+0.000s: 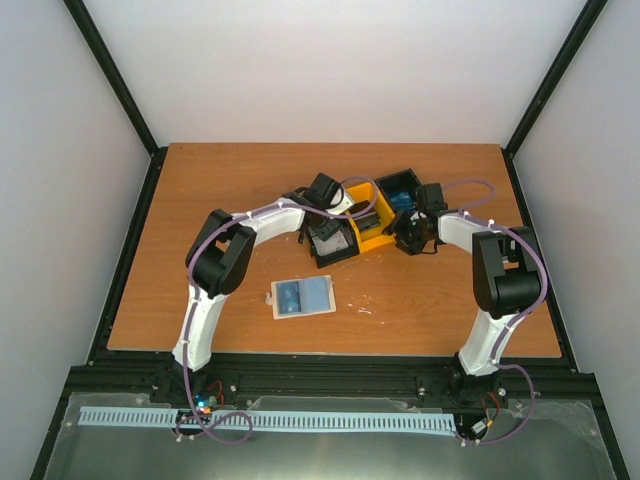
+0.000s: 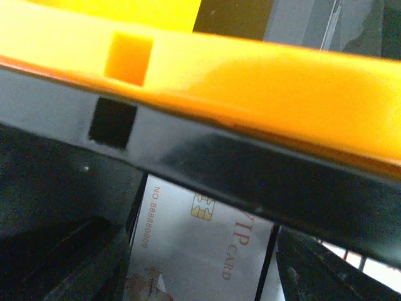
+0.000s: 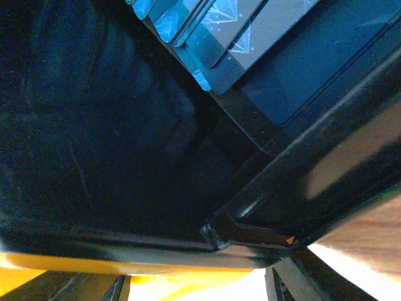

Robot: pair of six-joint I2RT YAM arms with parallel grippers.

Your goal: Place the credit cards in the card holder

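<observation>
The card holder (image 1: 303, 297), a pale-edged case with blue panels, lies spread on the table in front of the bins. In the left wrist view my left gripper is open, with a silver VIP card (image 2: 199, 241) visible between its fingers, in the left black bin; contact cannot be told. My right gripper stands open by the yellow bin's edge, nothing held between its fingers. Several blue-patterned cards (image 3: 229, 53) lie inside the right black bin (image 3: 125, 163).
The yellow bin (image 1: 376, 241), with dark cards (image 1: 367, 218) in it, stands between the two black bins. Its wall (image 2: 250, 88) rises close to the left gripper. Bare table (image 1: 200, 325) surrounds the card holder.
</observation>
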